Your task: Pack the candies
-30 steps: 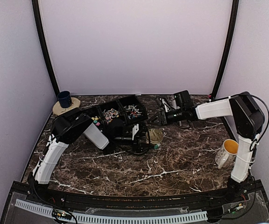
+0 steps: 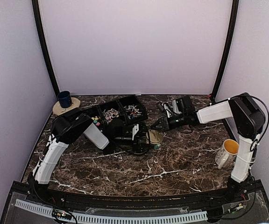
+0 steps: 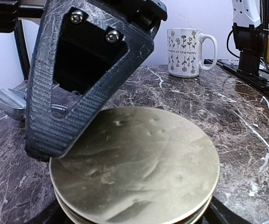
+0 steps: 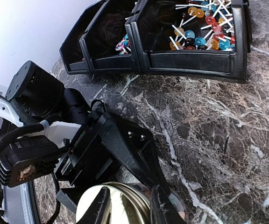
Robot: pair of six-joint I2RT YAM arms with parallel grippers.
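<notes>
A jar with a round pale-gold lid (image 3: pixel 139 163) stands mid-table, the lid seated on its top. My left gripper (image 2: pixel 145 141) is spread wide around the jar, with one of its dark fingers (image 4: pixel 132 156) beside the lid in the right wrist view; whether both fingers press on it is unclear. My right gripper is partly open at the lid's edge, and its finger (image 3: pixel 85 112) overlaps the rim in the left wrist view. The black divided tray (image 4: pixel 190 63) behind holds lollipops (image 4: pixel 211 32) and a swirled candy (image 4: pixel 123 44) in separate compartments.
A metal scoop (image 3: pixel 13 102) lies beyond the jar. The white flowered mug (image 2: pixel 227 151) stands at the right, and a dark blue mug (image 2: pixel 64 99) rests on a wooden coaster (image 2: pixel 59 110) at back left. The front of the marble table is bare.
My right gripper has come down and slightly toward the front, to the lid's edge. The left arm, the jar and the tray stay where they were.
</notes>
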